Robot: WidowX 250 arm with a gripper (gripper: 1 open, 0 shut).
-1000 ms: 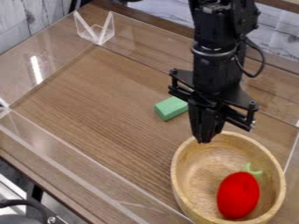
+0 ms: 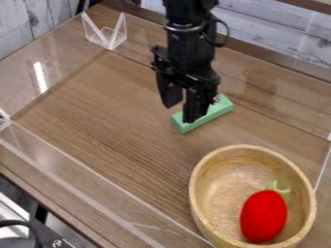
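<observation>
My dark gripper (image 2: 184, 97) hangs from the top of the camera view over the middle of the table (image 2: 104, 136), just above a green block (image 2: 202, 112). I cannot make out whether its fingers are open or shut. A beige bowl (image 2: 220, 194) at the lower right holds a red tomato-like object (image 2: 264, 215) with a green stem.
A small clear plastic V-shaped piece (image 2: 106, 29) stands at the back left. The left and middle of the table are otherwise bare wood. Pale wall boards border the upper left, and a dark cable lies at the lower left.
My gripper has moved up and back, away from above the bowl to above the green block. The bowl and red object stay in place.
</observation>
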